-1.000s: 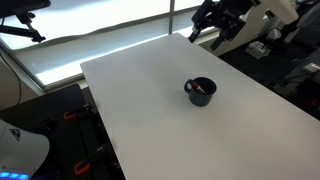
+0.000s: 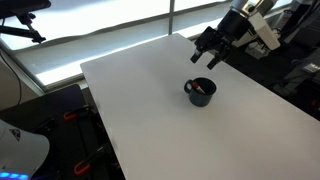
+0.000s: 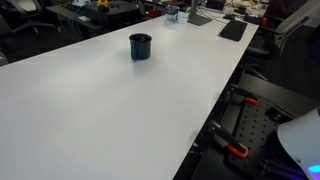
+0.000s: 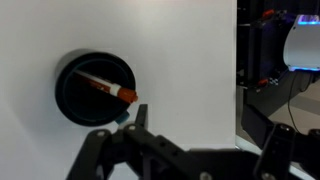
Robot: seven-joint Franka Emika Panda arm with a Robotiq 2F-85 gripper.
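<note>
A dark mug stands upright on the white table, its handle toward the left in exterior view 1. In the wrist view the mug is at the left, seen from above, and a white marker with an orange-red end leans inside it. My gripper hangs above and just behind the mug in exterior view 1, apart from it. Its fingers are spread wide in the wrist view with only bare table between them; the mug lies left of the gap. Exterior view 2 shows the mug but not clearly the gripper.
Most of the white table around the mug is clear. A white rounded machine part with dark fittings stands beyond one table edge. Cups and other clutter sit in the background of exterior view 2.
My gripper has come lower and closer to the mug in exterior view 1, its fingers staying apart. The mug and the marker have not moved.
</note>
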